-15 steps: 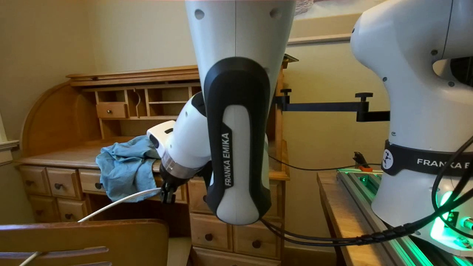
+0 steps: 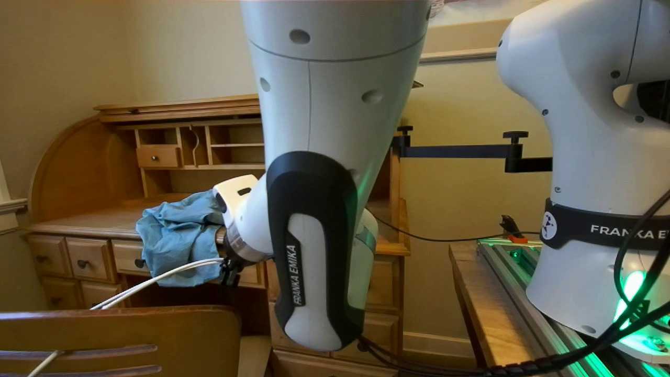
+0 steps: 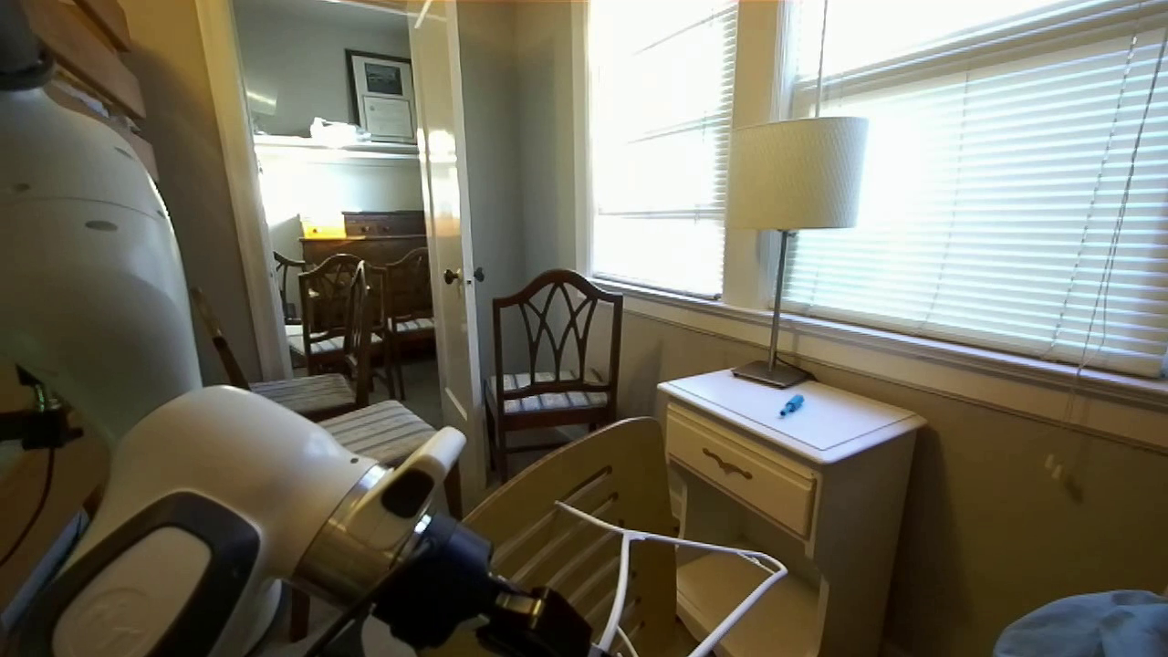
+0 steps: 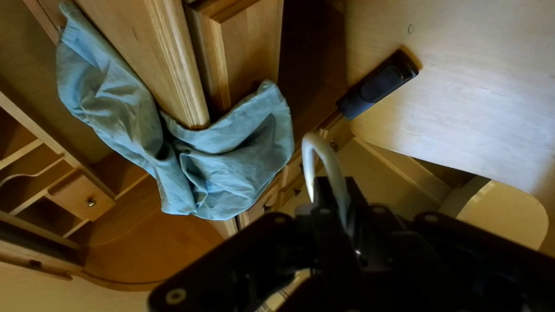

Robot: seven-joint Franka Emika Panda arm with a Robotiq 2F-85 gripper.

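A white hanger is in my gripper (image 2: 229, 275), its thin arms (image 2: 164, 274) reaching left towards a wooden chair back. In exterior view 2 the hanger (image 3: 668, 538) hangs out past the black gripper (image 3: 553, 622), in front of that chair back. The wrist view shows the shut fingers with the hanger's rounded corner rising between them. A blue cloth (image 2: 179, 239) drapes over the front edge of the roll-top desk, behind the gripper; in the wrist view the cloth (image 4: 229, 166) lies beyond the fingers, apart from them.
The slatted chair back (image 2: 119, 336) stands close below the hanger. A black elongated object (image 4: 377, 86) is on a pale wooden surface. A white nightstand (image 3: 810, 422) bears a lamp (image 3: 799, 175) and a small blue item (image 3: 791, 405). More blue fabric (image 3: 1079, 626) shows at lower right.
My wrist has turned and shifted slightly left, and the forearm has swung lower. The hanger now shows two arms rather than one line. The cloth stays where it was.
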